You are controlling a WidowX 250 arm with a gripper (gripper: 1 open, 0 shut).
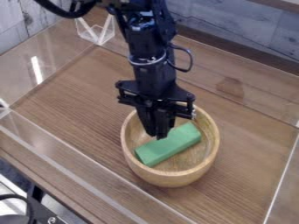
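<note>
A black gripper (156,115) points down over a round wooden bowl (176,175). Inside the bowl lies a green rectangular block (167,144), tilted diagonally. The gripper's tips are just above the block, inside the bowl.
The wooden tabletop (65,114) is clear to the left and right of the bowl. Its front edge runs across the lower left, with dark floor and cables at the corner.
</note>
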